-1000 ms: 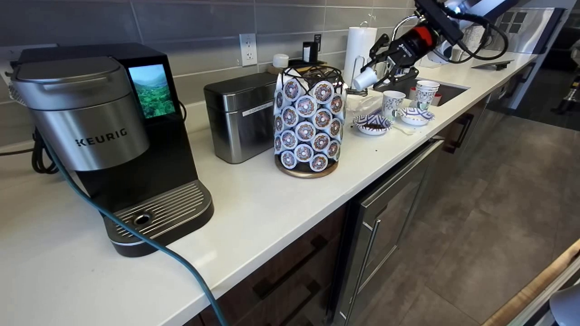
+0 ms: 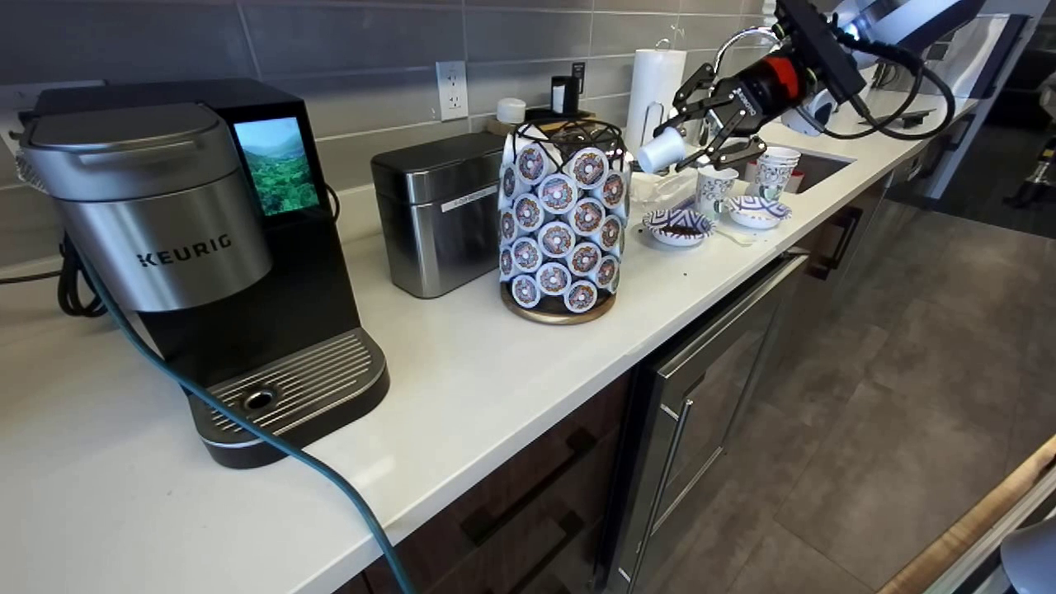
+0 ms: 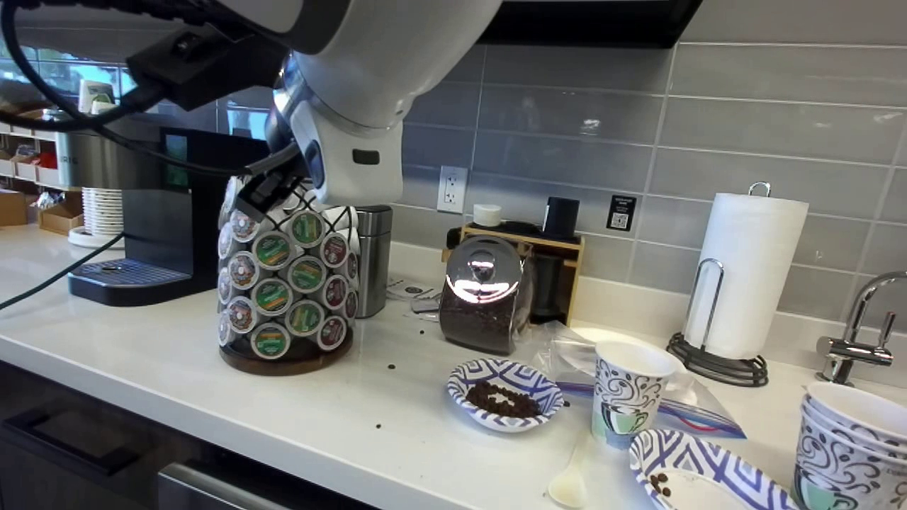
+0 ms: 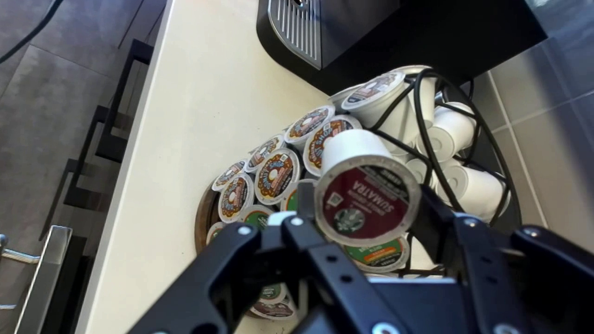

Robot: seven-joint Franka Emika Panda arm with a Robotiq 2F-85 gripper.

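A single-serve coffee pod [image 4: 364, 203], white with a dark red "SUMATRA" lid, is held between the fingers of my gripper, its lid facing the wrist camera. In exterior view 1 the gripper [image 2: 699, 144] is raised above the counter, with the white pod [image 2: 660, 152] at its tips, just right of the pod carousel's top. The carousel [image 2: 558, 209] is a wire rack filled with pods on a round wooden base. In exterior view 2 the arm hides the fingers and the held pod. The Keurig coffee maker [image 2: 162, 211] stands at the left, its top lid down.
A steel bin [image 2: 437, 218] sits behind the carousel. To the right are bowls with beans [image 3: 502, 396], paper cups [image 3: 630, 391], a white spoon [image 3: 567, 485] and a paper towel roll [image 3: 752, 273]. A cable [image 2: 256, 427] crosses before the coffee maker; bare counter lies between it and the carousel.
The arm and gripper have shifted slightly, the held pod coming a little lower and nearer the carousel. Its cable loop swung right. The pod stays in the fingers.
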